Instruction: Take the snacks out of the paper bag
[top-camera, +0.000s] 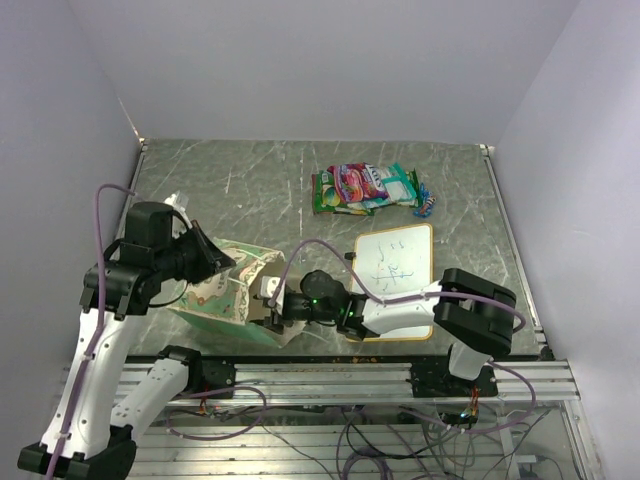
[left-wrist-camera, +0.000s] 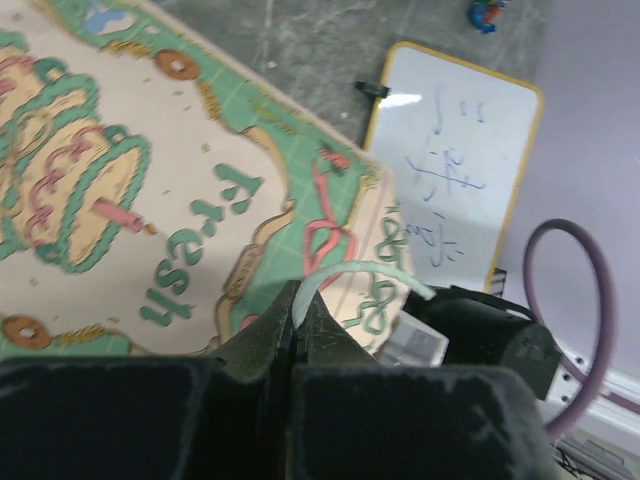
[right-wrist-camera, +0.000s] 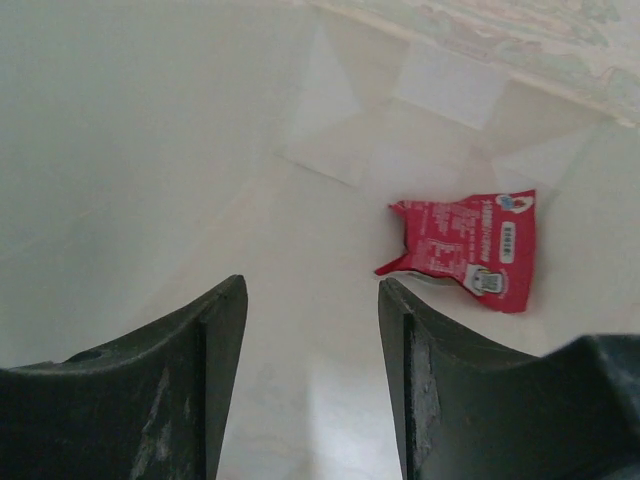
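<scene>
The patterned paper bag lies on its side at the left of the table, its mouth facing right. My left gripper is shut on the bag's pale green handle, above the printed side. At the bag's mouth is my right gripper, reaching inside. In the right wrist view this right gripper stands open, nothing between its fingers. A red snack packet lies on the bag's inner wall, just beyond the right finger. Outside, several snack packets are piled at the back of the table.
A whiteboard with yellow edging lies right of the bag, partly under my right arm. A small blue-and-red item sits beside the snack pile. The grey table is clear at the back left.
</scene>
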